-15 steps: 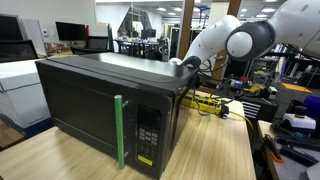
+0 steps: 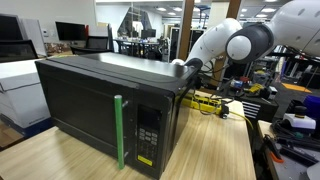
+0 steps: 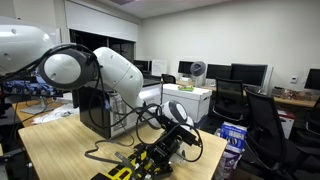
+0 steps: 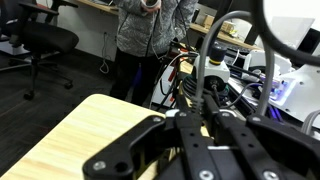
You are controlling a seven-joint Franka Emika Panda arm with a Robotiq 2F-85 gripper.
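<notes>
A black microwave [image 2: 105, 108] with a green strip handle [image 2: 119, 132] stands on the wooden table, its door shut. Behind its right end my arm [image 2: 235, 45] reaches down, and the microwave and arm parts hide the fingertips there. From the other side, the arm comes over the table and ends in a dark gripper [image 3: 168, 150] among cables, beside the microwave [image 3: 103, 116]. Black gripper parts [image 4: 205, 150] fill the bottom of the wrist view. The fingers are shut on the end of a grey cable.
Yellow and black gear [image 2: 207, 104] and loose cables lie on the table behind the microwave. The wooden tabletop [image 2: 215, 150] is clear at the front right. A person [image 4: 150, 40] stands beyond the table edge, near office chairs [image 4: 40, 35].
</notes>
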